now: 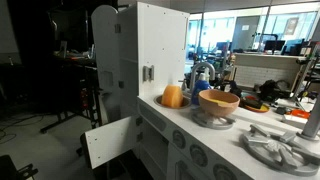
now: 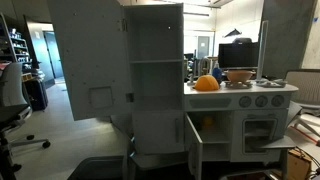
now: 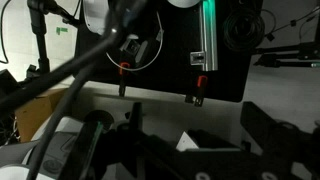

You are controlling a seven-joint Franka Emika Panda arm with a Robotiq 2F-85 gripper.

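In the wrist view my gripper stands open, its dark fingers wide apart with nothing between them. Neither exterior view clearly shows it. A white toy kitchen has an orange rounded object [image 1: 172, 96] on its counter and a brown-orange bowl [image 1: 218, 102] on a burner. The other exterior view shows the same orange object [image 2: 207, 83] and bowl [image 2: 239, 75]. A tall upper door [image 2: 85, 60] hangs open to the left, exposing shelves. Below the counter, a lower door [image 2: 195, 147] is open too; a small yellowish thing [image 2: 208, 122] is dimly visible inside.
A blue bottle [image 1: 202, 76] is near the sink tap. The open lower door [image 1: 112, 142] juts out from the cabinet front. Under the gripper, the wrist view shows a black surface [image 3: 170, 80] with cables and metal parts, then grey floor.
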